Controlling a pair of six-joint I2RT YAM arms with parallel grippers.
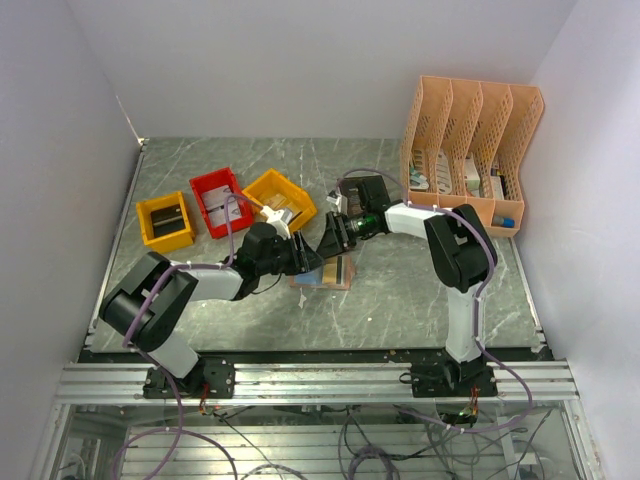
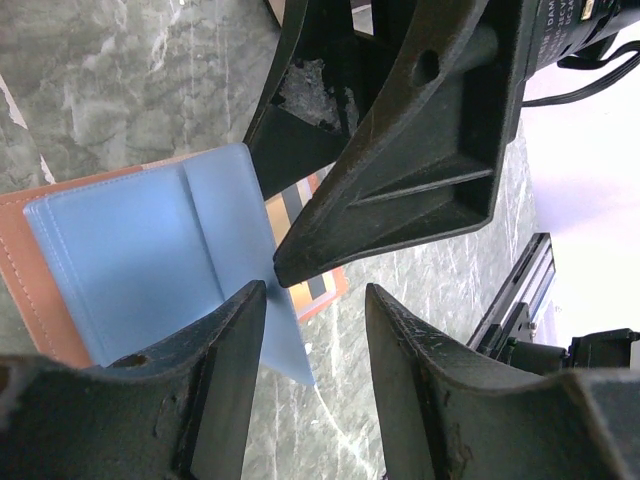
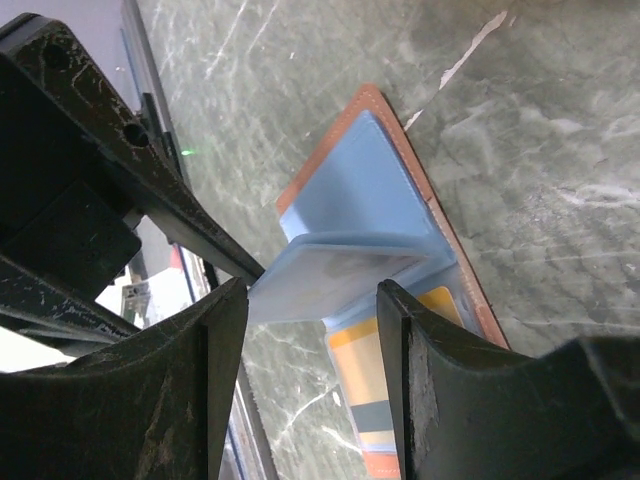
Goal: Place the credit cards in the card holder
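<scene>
The card holder, tan with blue pockets, lies open in the middle of the table below both grippers. Its raised blue flap stands between the two grippers. Striped cards show in the holder. My left gripper is open, its fingers either side of the flap's lower edge in its wrist view. My right gripper is open over the flap too, its fingertips close to the left gripper's. Whether either touches the flap I cannot tell.
At the back left stand a yellow bin, a red bin and another yellow bin. A tan divided organiser stands at the back right. The front of the table is clear.
</scene>
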